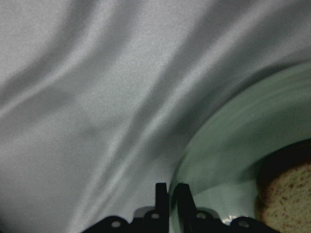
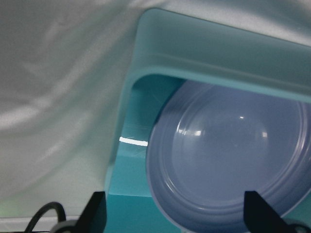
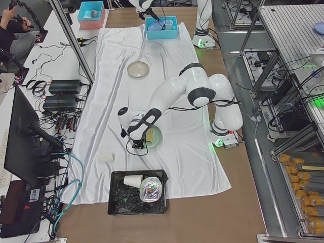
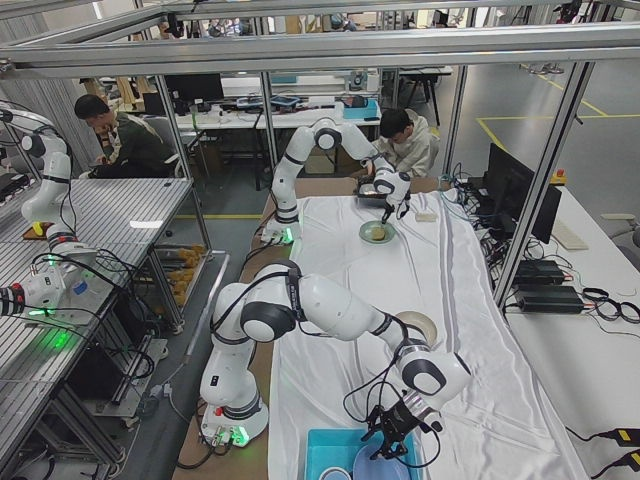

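Note:
A green plate [image 3: 157, 138] with a slice of bread [image 1: 286, 194] sits on the white cloth. My left gripper [image 3: 140, 144] is down at the plate's edge; in the left wrist view its fingers [image 1: 161, 194] straddle the rim, close together, apparently shut on it. My right gripper hangs open over a turquoise bin [image 2: 214, 58] at the far end of the cloth, with a blue plate [image 2: 223, 145] lying inside it beneath the fingers.
A beige plate [image 3: 137, 69] lies mid-cloth. A black tray [image 3: 116, 202] with a white cup [image 3: 132, 180] and foil container [image 3: 151, 190] is at the near end. A pale flat object [image 3: 106, 157] lies left of the green plate.

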